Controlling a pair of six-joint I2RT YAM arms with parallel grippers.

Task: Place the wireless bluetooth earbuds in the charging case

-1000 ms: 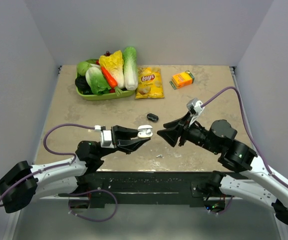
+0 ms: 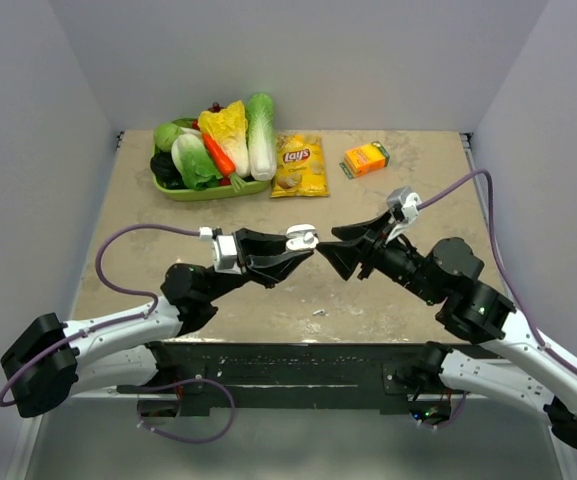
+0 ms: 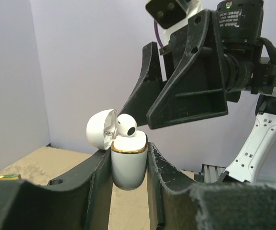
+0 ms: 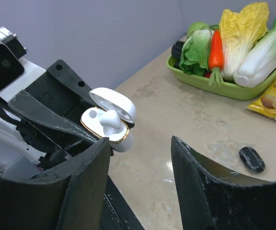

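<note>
My left gripper is shut on the white charging case (image 3: 128, 167), which stands upright with its lid (image 3: 99, 128) open. A white earbud sits in the top of the case; in the right wrist view it shows as a white stem (image 4: 111, 119) beside an empty-looking slot. My right gripper stands open just right of the case, its fingers level with the case's top, nothing between them.
A green basket of vegetables (image 2: 193, 195), a chips bag (image 2: 298, 170) and an orange box (image 2: 366, 158) stand at the back. A small black object (image 4: 251, 159) lies on the table. The front middle is mostly clear.
My left gripper has carried the case up and to the right, toward the right gripper, which has shifted slightly right and up in the top view. The case now hides the black object there.
</note>
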